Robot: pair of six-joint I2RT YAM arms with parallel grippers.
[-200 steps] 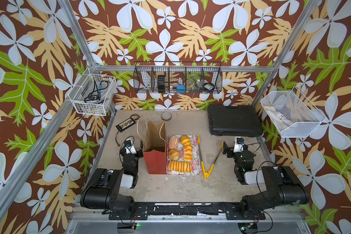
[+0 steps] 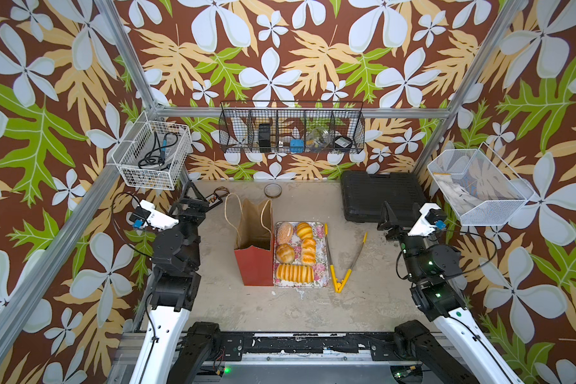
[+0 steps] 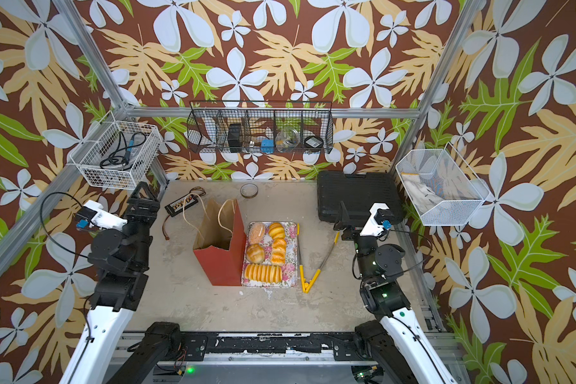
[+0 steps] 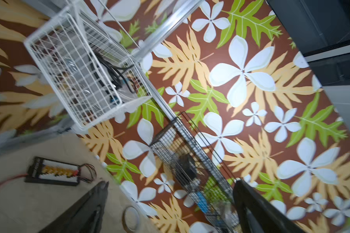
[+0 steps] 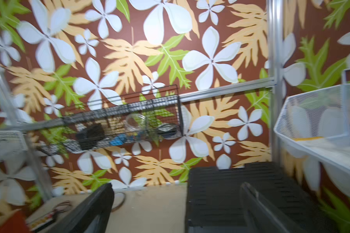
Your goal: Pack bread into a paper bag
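Note:
The red paper bag [image 2: 256, 265] stands upright with its brown mouth open and both handles up. Right beside it, a flowered tray [image 2: 321, 272] carries several breads: a sliced loaf [image 2: 295, 274], a round bun [image 2: 285, 254], a pinkish bun [image 2: 284, 233] and twisted rolls [image 2: 308, 251]. Yellow-handled tongs [image 2: 341, 281] lie spread to the tray's right. My left gripper is raised left of the bag, fingers wide apart and empty. Raised at the right, before the black case, my right gripper is open too, holding nothing.
A black case [image 2: 385, 197] lies at the back right. Wire baskets hang left [image 2: 153, 156], right [image 2: 480, 192] and at the back wall [image 2: 291, 131]. A tape ring [image 2: 272, 190] sits at the back; the front table is bare.
Both arms have swung up and stretched out, lifting the grippers off the table area. The left gripper moved up, toward the front and slightly left, away from the bag. Bag, breads and tongs have stayed put.

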